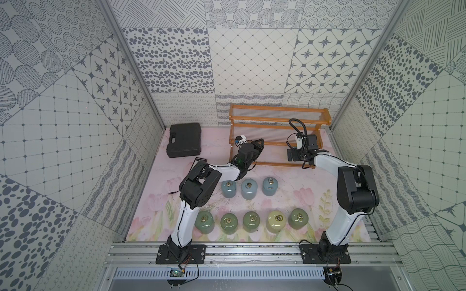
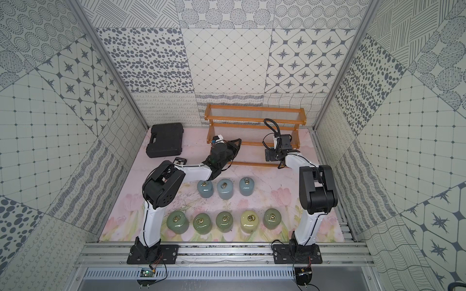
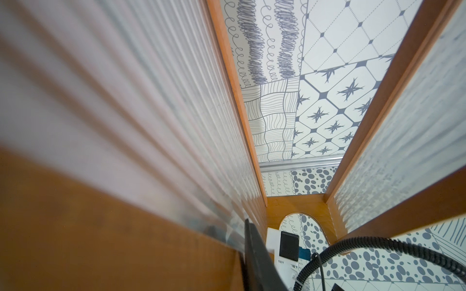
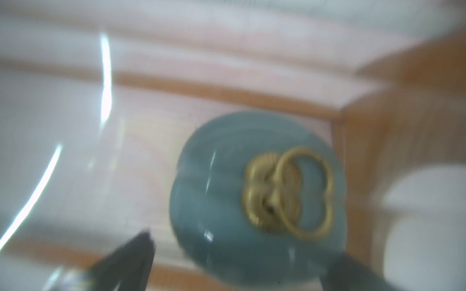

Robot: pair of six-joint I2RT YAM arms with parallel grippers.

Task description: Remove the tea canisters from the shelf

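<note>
A blue-green canister point(image 4: 218, 194) with a brass ring on its lid stands on the lower level of the wooden shelf point(image 1: 271, 164), near its right side panel, in the right wrist view. My right gripper is open over it, one fingertip to each side. The top views mostly hide this canister behind the gripper. My left gripper point(image 1: 259, 143) is at the left part of the shelf; in the left wrist view its dark fingers point(image 3: 259, 262) are shut on the shelf's wooden edge. Three blue canisters point(image 1: 249, 189) stand on the table before the shelf.
Several green canisters point(image 1: 251, 221), with a yellow-green one point(image 1: 276, 221) among them, line the table's front. A black case point(image 1: 184, 140) lies at the back left. The shelf's upper level point(image 1: 276, 114) looks empty. Free table shows to the right of the blue canisters.
</note>
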